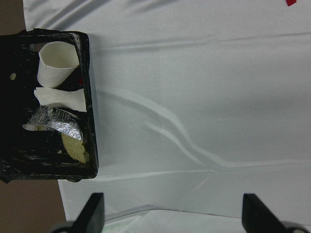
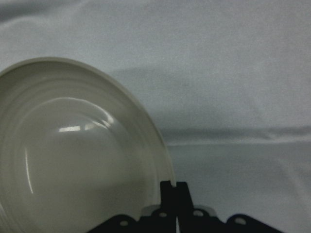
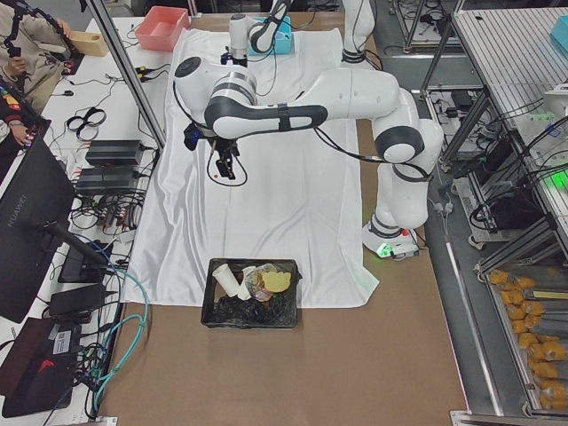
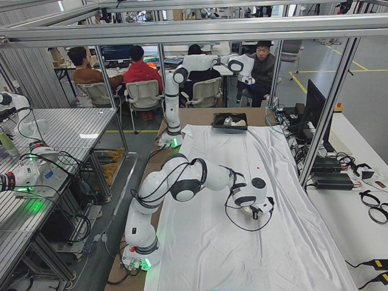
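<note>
A glossy off-white bowl (image 2: pixel 77 145) fills the lower left of the right wrist view and is partly visible under the arm in the right camera view. My right gripper is shut on its rim; the bowl is largely hidden in the camera views. My left gripper is open with nothing between its fingers, over the white cloth. A black tray (image 3: pixel 293 311) holds a white paper cup (image 1: pixel 57 70), white paper (image 1: pixel 58 99), crumpled foil (image 1: pixel 51 121) and a yellowish piece (image 1: pixel 74 146).
The white cloth (image 3: pixel 275 213) is mostly clear. A pink bin (image 3: pixel 161 27) stands on the side table, a blue container (image 3: pixel 282 35) at the far end. Monitors, cables and metal frame posts line the edges.
</note>
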